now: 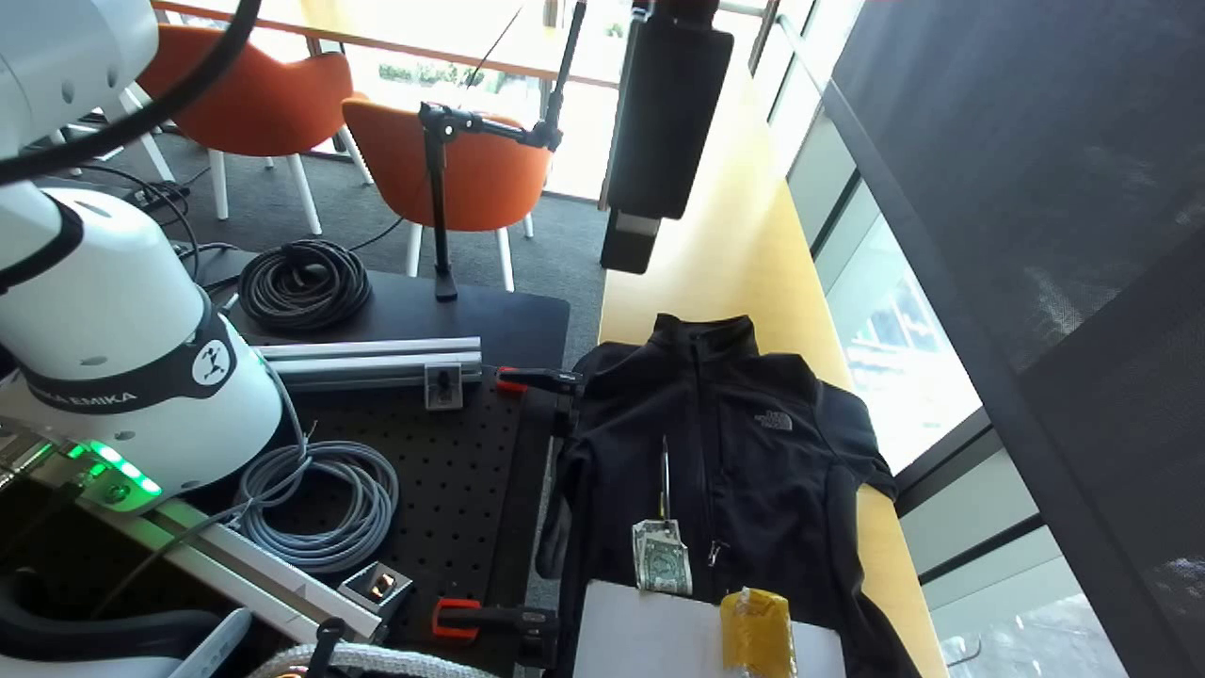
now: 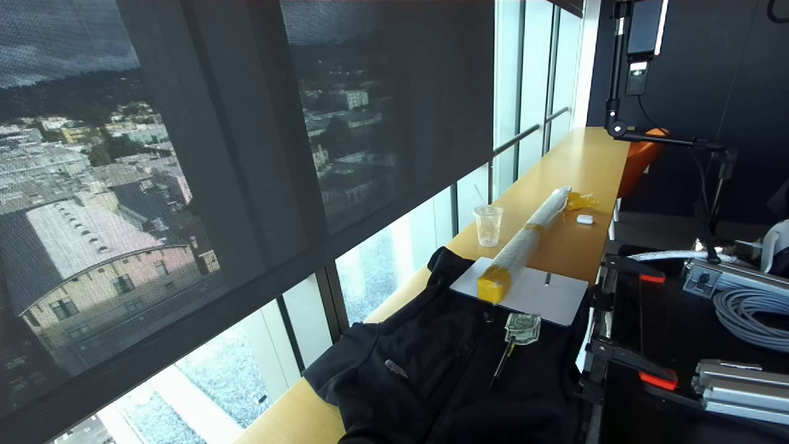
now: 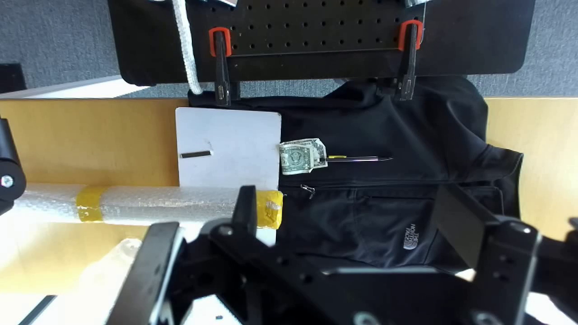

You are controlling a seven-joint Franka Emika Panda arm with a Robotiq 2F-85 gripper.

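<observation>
My gripper is open, its two fingers far apart in the wrist view with nothing between them. In exterior view 1 the gripper's dark body hangs high above the table. Below lies a black jacket [image 3: 357,127], spread flat. On it rest a folded dollar bill [image 3: 296,158] and a slim pen-like stick [image 3: 360,159], one end of which meets the bill. A white board [image 3: 230,132] lies beside the bill. Across the board lies a bubble-wrapped roll [image 3: 146,203] with yellow tape at its end. A short dark strip [image 3: 195,154] also sits on the board.
Two red-and-black clamps [image 3: 222,70] grip the edge between the black pegboard [image 3: 325,38] and the table side. A clear plastic cup [image 2: 488,226] stands near the window, behind the roll. Bare wooden tabletop [image 2: 592,163] stretches past the far end.
</observation>
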